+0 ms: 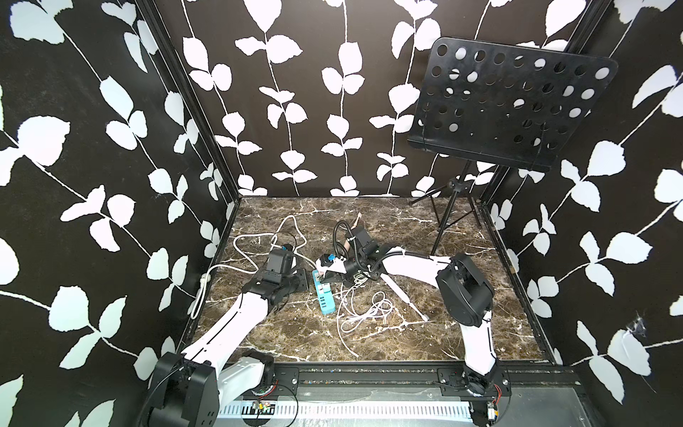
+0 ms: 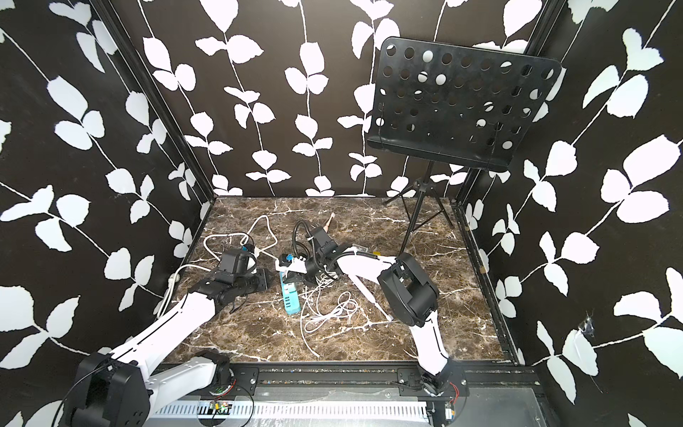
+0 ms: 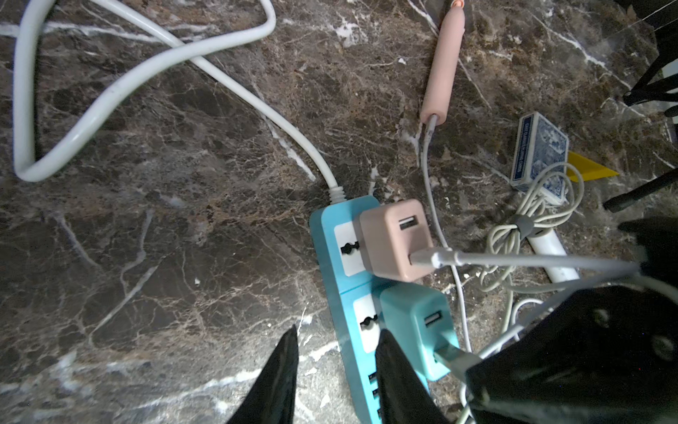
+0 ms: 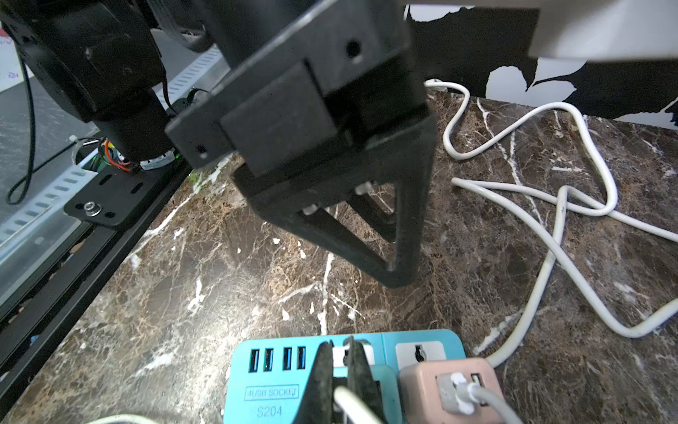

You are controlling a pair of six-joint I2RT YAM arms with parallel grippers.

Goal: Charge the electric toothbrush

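A blue power strip lies mid-table with a pink charger and a teal charger on it. A white cable's plug sits in the pink charger. My right gripper is shut at the teal charger, a white cable beside its fingers; whether the cable is between them is unclear. My left gripper is above the strip's left side, part open, with nothing visible between its fingers. A pink cylindrical handle lies beyond the strip on a thin cable.
Coiled white cables, a white rod and a card box lie right of the strip. A long white cord loops at the left. A black music stand stands at the back right. The table left of the strip is mostly clear.
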